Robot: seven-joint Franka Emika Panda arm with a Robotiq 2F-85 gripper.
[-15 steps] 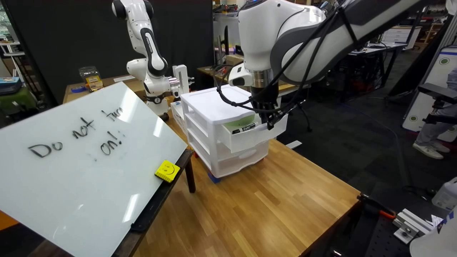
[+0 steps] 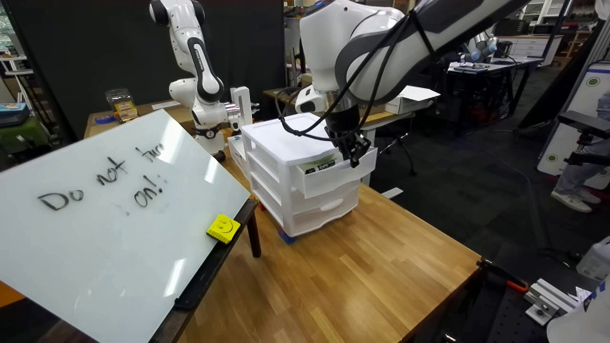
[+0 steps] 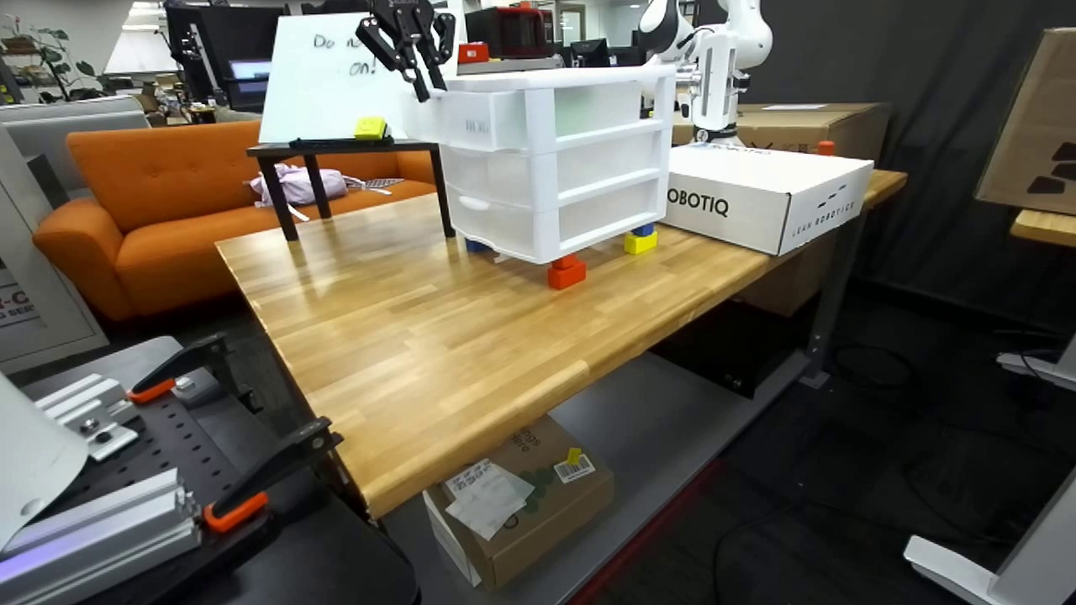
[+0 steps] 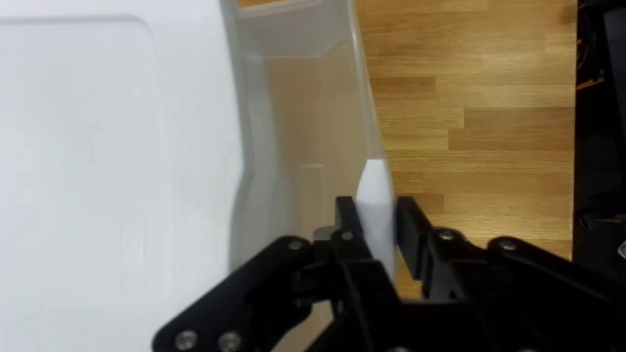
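A white plastic drawer unit stands on the wooden table, its top drawer partly pulled out. Pinched at the upper edge of that drawer's front is my gripper, shut with the white front wall between its black fingers. In the second exterior view the gripper reaches down onto the drawer front from above. Inside the drawer, a dark marker and something green show. The lower drawers are closed.
A whiteboard with handwriting and a yellow smiley eraser stands beside the unit. A Robotiq box lies behind it. Coloured blocks sit under its corners. The table front is clear.
The top drawer has slid a little inward toward the unit, and my gripper has moved with it. Less of the marker shows now. The whiteboard and eraser have not moved.
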